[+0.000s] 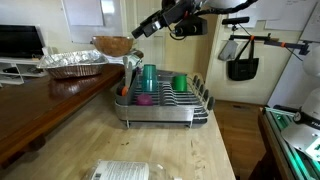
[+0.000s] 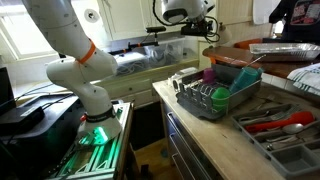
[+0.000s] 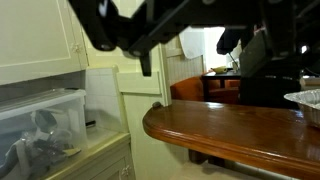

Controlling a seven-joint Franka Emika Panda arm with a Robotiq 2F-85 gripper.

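Observation:
My gripper stands open, its dark blurred fingers [image 3: 140,42] wide apart at the top of the wrist view, nothing between them. In exterior view 1 it is high up, above the far part of the counter. Below it, a grey dish rack [image 1: 160,114] holds a teal cup [image 1: 150,73], a green cup [image 1: 180,82] and a small purple item [image 1: 144,99]. A brown bowl [image 1: 113,45] is to the gripper's left. From the other side, exterior view 2 shows the same green cup [image 2: 220,94] and teal cup [image 2: 246,77] in the rack.
A foil tray [image 1: 72,63] rests on the raised wooden ledge [image 1: 50,108]. Near the front lies a white ribbed item [image 1: 120,170]. A cutlery tray [image 2: 280,140] takes up the counter's right side in exterior view 2. Bare counter [image 1: 190,150] lies before the rack.

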